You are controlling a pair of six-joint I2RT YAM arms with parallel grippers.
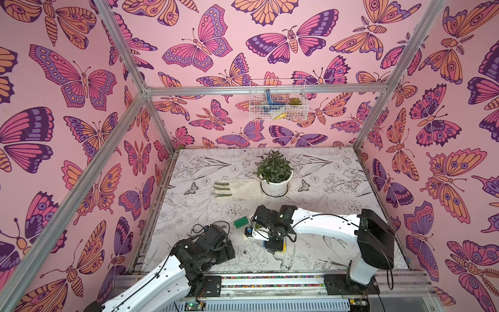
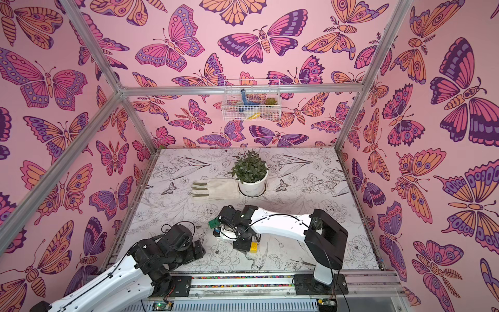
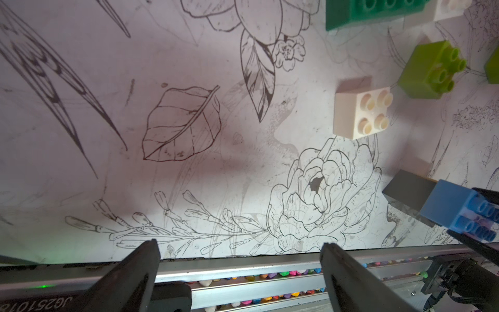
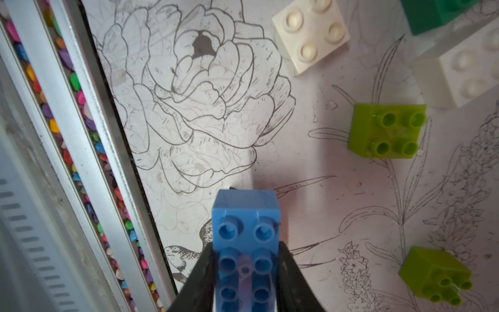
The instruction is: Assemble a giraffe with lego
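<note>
My right gripper is shut on a blue brick, low over the table's front part; a dark grey brick [image 3: 402, 192] shows beside the blue one in the left wrist view. My left gripper stands open and empty to the left. Loose bricks lie near: a cream brick [image 4: 309, 31], a lime brick [image 4: 387, 130], a second lime brick [image 4: 431, 275], a dark green brick [image 1: 241, 222], a white brick [image 4: 457, 67], and a yellow piece [image 2: 253, 247] beside the right gripper.
A potted plant [image 1: 275, 182] and a work glove [image 1: 236, 189] lie at the back. A rail [image 4: 104, 130] runs along the front edge. The table's left part is mostly clear; a wire basket [image 1: 278, 109] hangs on the back wall.
</note>
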